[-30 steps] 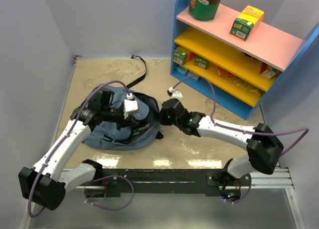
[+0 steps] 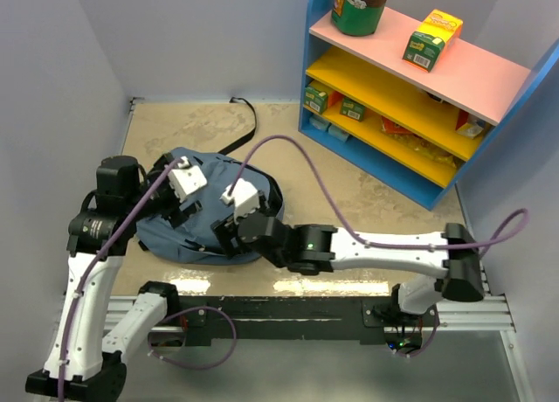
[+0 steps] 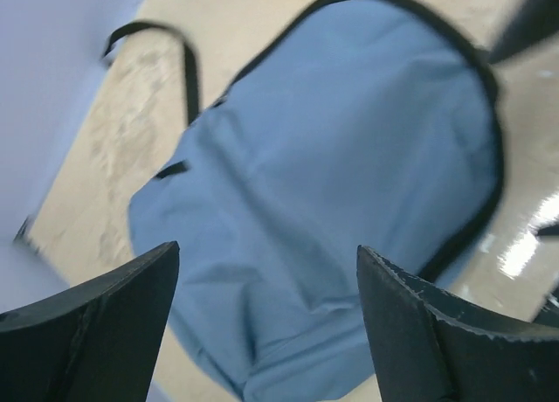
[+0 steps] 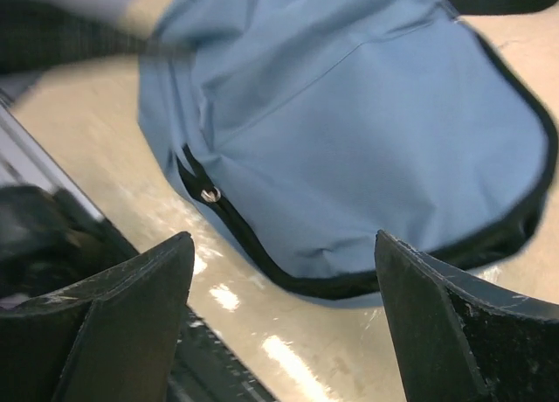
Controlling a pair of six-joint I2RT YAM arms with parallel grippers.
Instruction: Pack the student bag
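The blue student bag (image 2: pixel 210 201) lies flat on the tan table in the top view, its cloth spread smooth and its opening edged with black trim. From the left wrist view, the bag (image 3: pixel 341 149) fills most of the picture. My left gripper (image 2: pixel 182 215) is over the bag's left part, fingers (image 3: pixel 122 310) apart and nothing between them. My right gripper (image 2: pixel 225 236) hovers above its right front part, also open and empty. The bag's front edge (image 4: pixel 288 280) and a zipper pull (image 4: pixel 210 194) show in the right wrist view. What is inside the bag is hidden.
A shelf unit (image 2: pixel 393 105) stands at the back right, with a green pot (image 2: pixel 358 13) and a yellow-green box (image 2: pixel 432 39) on top and several boxes below. A black strap (image 2: pixel 240 131) trails behind the bag. The table right of the bag is bare.
My right gripper swung left from the bag's right edge to over the bag. My left gripper drew back left. The bag's mouth stood open earlier; its flap now covers it.
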